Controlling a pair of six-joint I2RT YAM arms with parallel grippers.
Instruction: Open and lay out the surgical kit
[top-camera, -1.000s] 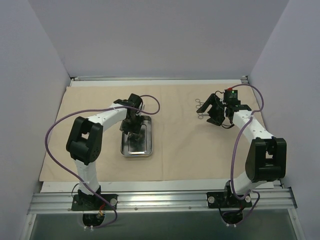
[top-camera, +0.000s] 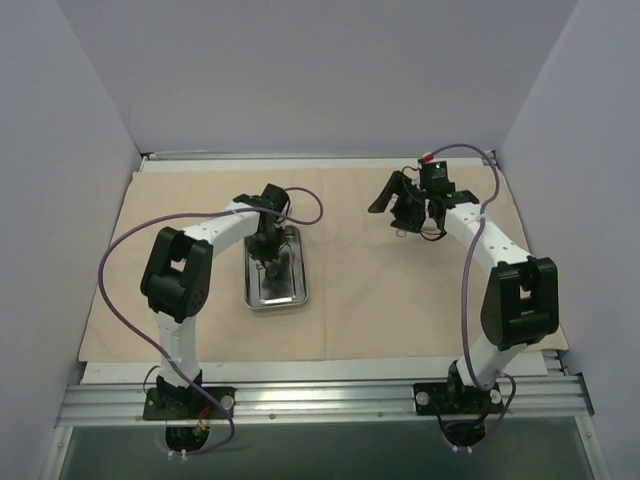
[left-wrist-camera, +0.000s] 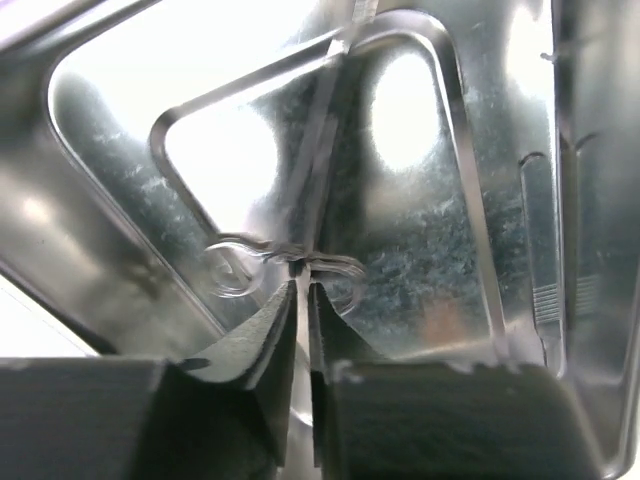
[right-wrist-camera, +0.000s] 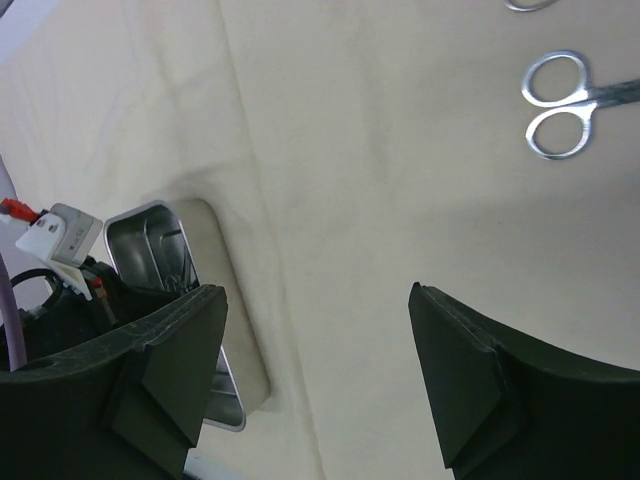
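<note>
A steel tray sits left of centre on the beige cloth. In the left wrist view my left gripper is down inside it, fingertips close together at the crossed rings of a scissor-like instrument; whether they grip it cannot be told. A slim tweezer-like instrument lies along the tray's right side. My right gripper is open above the cloth on the right. Below it, scissors lie on the cloth, with another ring at the right wrist view's upper edge.
The cloth between tray and scissors is mostly bare, as is its left part. Grey walls enclose the back and sides. The left arm overhangs the tray's upper left.
My right gripper has moved left and toward the back, in over the scissors' rings. The left gripper has shifted slightly over the tray.
</note>
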